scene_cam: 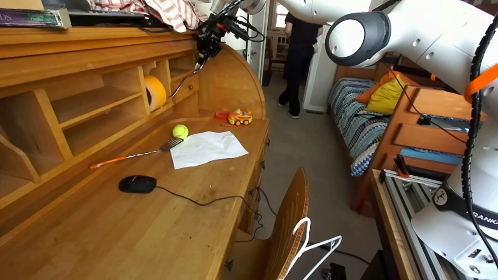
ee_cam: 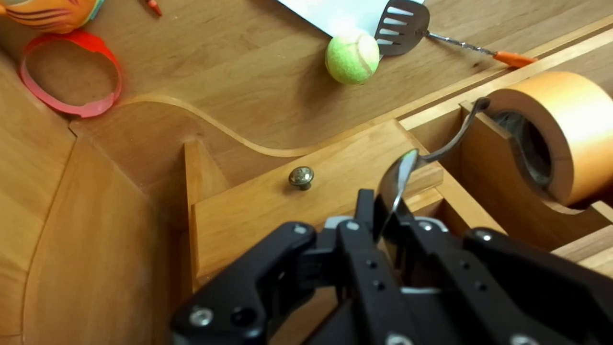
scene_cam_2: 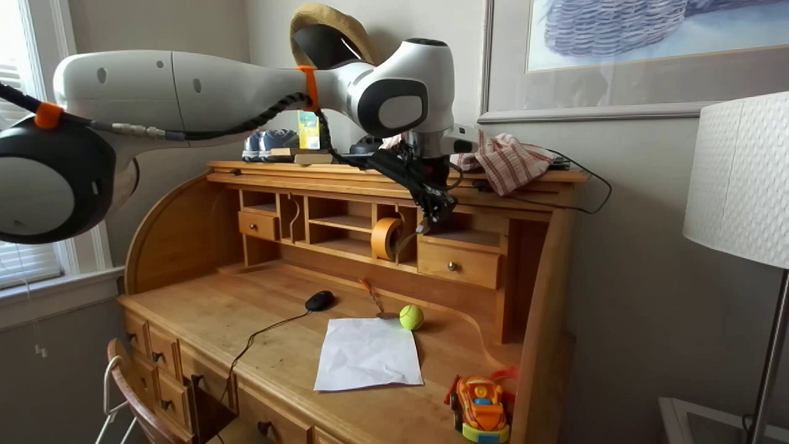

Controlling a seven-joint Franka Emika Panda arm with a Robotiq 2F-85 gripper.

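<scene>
A metal spoon (ee_cam: 442, 152) is pinched between the fingertips of my gripper, its thin curved end reaching out past them. In exterior view 1 my gripper (scene_cam: 204, 56) is shut on it, high in front of the desk's cubbies, and the spoon (scene_cam: 183, 82) slants down and left. Exterior view 2 shows the gripper (scene_cam_2: 431, 218) above the small drawer (scene_cam_2: 458, 265), with the spoon (scene_cam_2: 408, 240) pointing toward the orange tape roll (scene_cam_2: 384, 238). That tape roll (ee_cam: 569, 126) sits in a cubby to the right in the wrist view.
On the desktop lie a tennis ball (scene_cam: 180, 131), white paper (scene_cam: 205, 149), a spatula (scene_cam: 135, 155), a black mouse (scene_cam: 137, 184) and a toy car (scene_cam: 240, 117). Cubby dividers (ee_cam: 494, 143) stand close around the spoon. The front desktop is mostly bare.
</scene>
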